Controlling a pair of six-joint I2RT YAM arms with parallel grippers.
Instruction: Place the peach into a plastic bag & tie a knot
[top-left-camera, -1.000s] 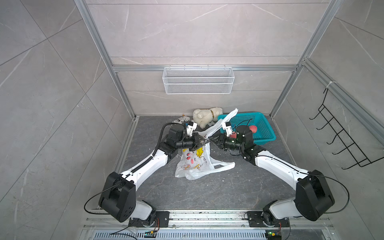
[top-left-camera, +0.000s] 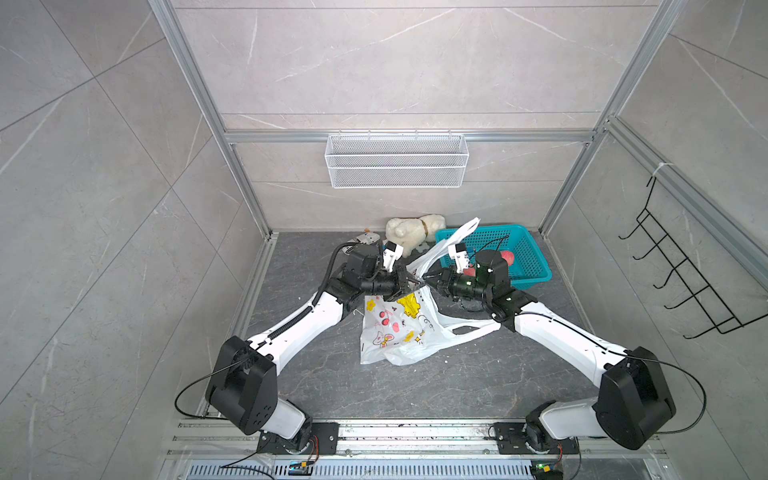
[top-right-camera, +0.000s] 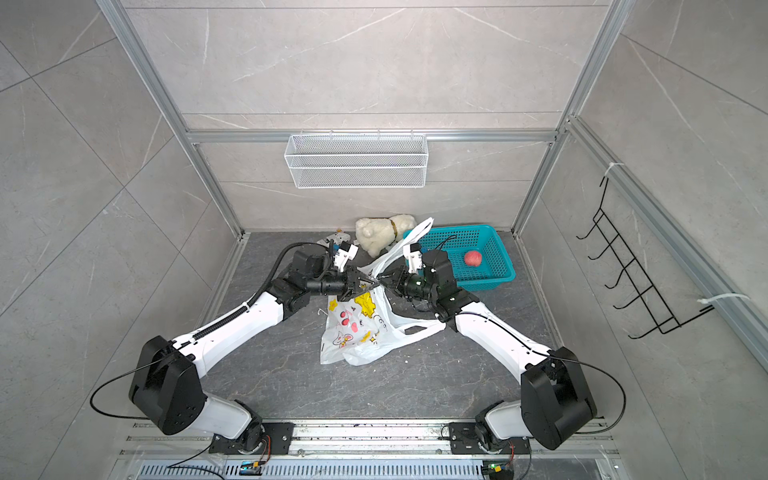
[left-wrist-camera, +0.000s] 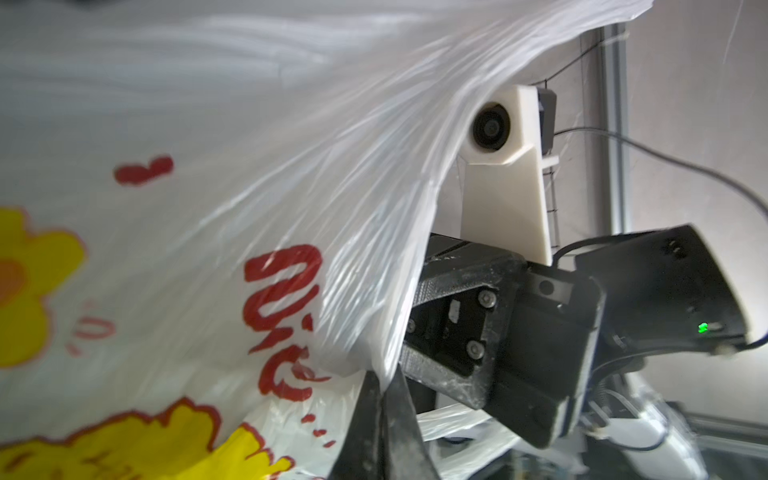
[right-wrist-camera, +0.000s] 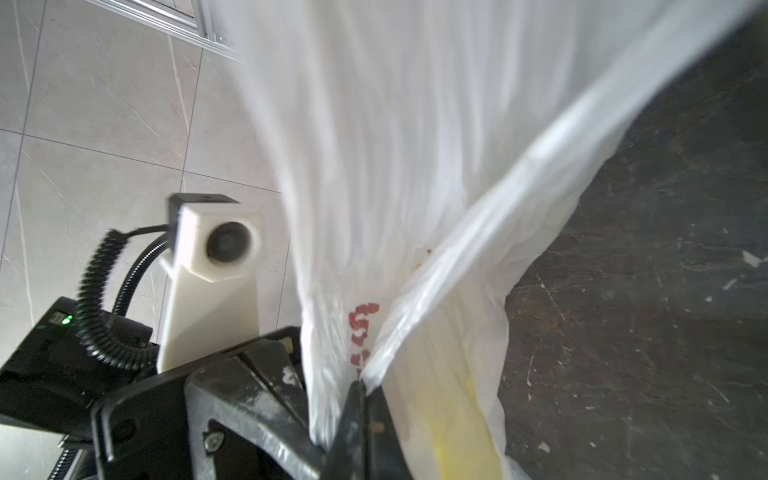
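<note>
The white plastic bag (top-left-camera: 400, 336) with red and yellow drawings lies partly on the table, its upper part pulled up to a strand rising at the back right. My left gripper (top-left-camera: 413, 282) and right gripper (top-left-camera: 432, 279) meet at the bag's middle, tips close together. In both wrist views each gripper's fingers are shut on gathered plastic of the bag (left-wrist-camera: 160, 96). A pink peach (top-right-camera: 473, 258) sits in the teal basket (top-right-camera: 500, 272); whether anything is inside the bag is hidden.
A white plush toy (top-left-camera: 404, 232) lies at the back behind the grippers. A white wire shelf (top-left-camera: 396, 160) and black hook rack (top-left-camera: 680, 272) hang on the walls. The table's front and left are clear.
Both grippers and arms have shifted slightly right, and the bag with them; its loose lower handle now reaches further right across the table.
</note>
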